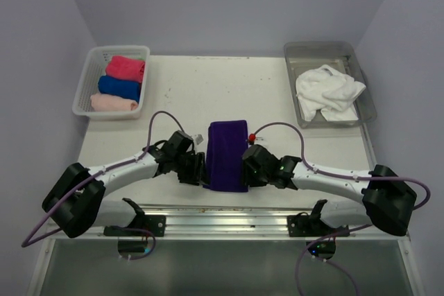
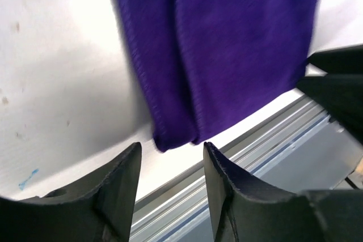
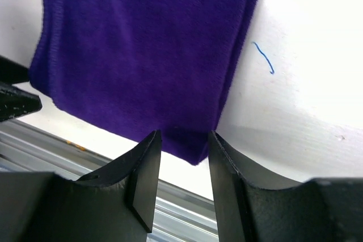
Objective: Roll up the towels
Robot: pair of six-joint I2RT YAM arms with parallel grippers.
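A purple towel (image 1: 226, 143) lies on the white table in the middle, with a folded strip along each side. My left gripper (image 1: 198, 175) is open at the towel's near left corner; in the left wrist view its fingertips (image 2: 211, 154) sit just beside that corner. My right gripper (image 1: 250, 178) is open at the near right corner; in the right wrist view its fingertips (image 3: 215, 140) are at that corner, nothing clearly gripped.
A white basket (image 1: 87, 88) with pink, blue and peach rolls stands back left. A grey bin (image 1: 302, 57) with white towels stands back right. The table's near edge (image 1: 222, 206) is just below the towel.
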